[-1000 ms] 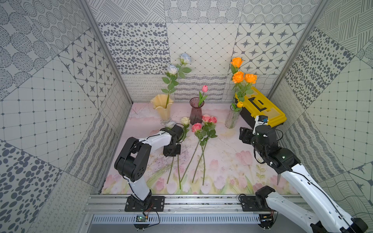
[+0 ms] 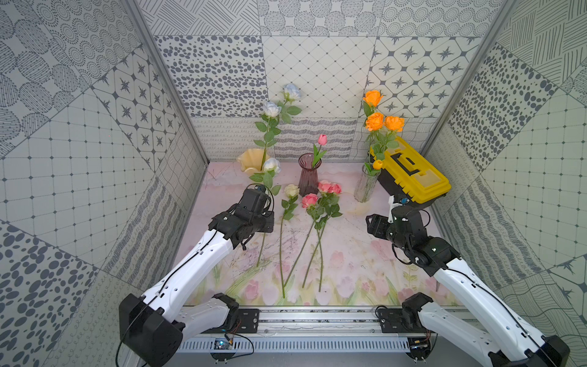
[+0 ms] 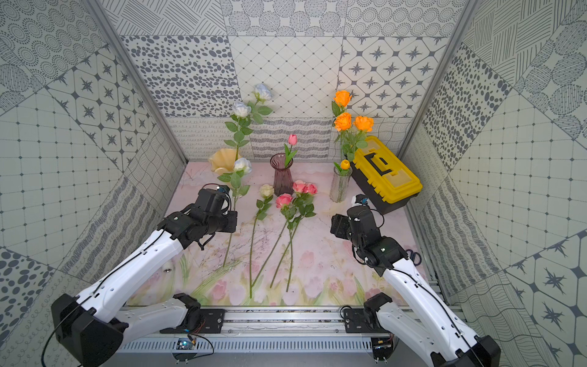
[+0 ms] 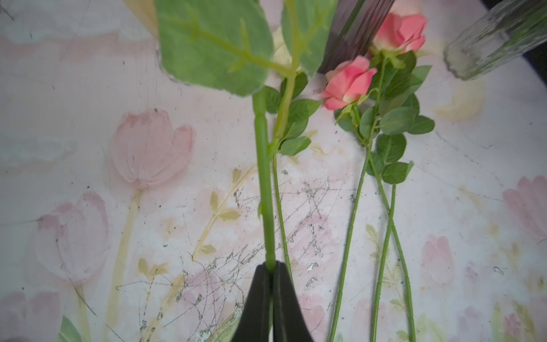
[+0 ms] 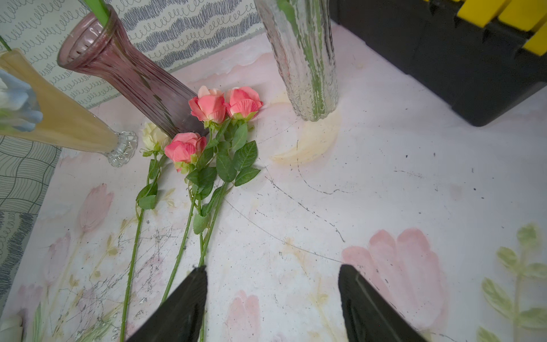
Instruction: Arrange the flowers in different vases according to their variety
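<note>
My left gripper is shut on the green stem of a pale blue rose (image 3: pixel 242 165), lifted clear of the table; its bloom is in front of the cream vase (image 3: pixel 221 160). That vase holds two more blue roses (image 2: pixel 272 109). A purple vase (image 2: pixel 308 174) holds one pink tulip (image 2: pixel 322 140). Orange roses (image 2: pixel 374 121) and an orange tulip (image 2: pixel 378 164) stand in the clear glass vase (image 5: pixel 307 62). On the table lie a white rose (image 5: pixel 153 137) and several pink roses (image 5: pixel 185 149). Over bare table, my right gripper stands open and empty.
A black and yellow toolbox (image 2: pixel 415 171) fills the back right corner, close to the clear vase. Stems of the lying roses spread over the middle front. A pair of scissors lies at the table's right front.
My left gripper has risen and moved left and away from the table front, carrying the blue rose up off the table.
</note>
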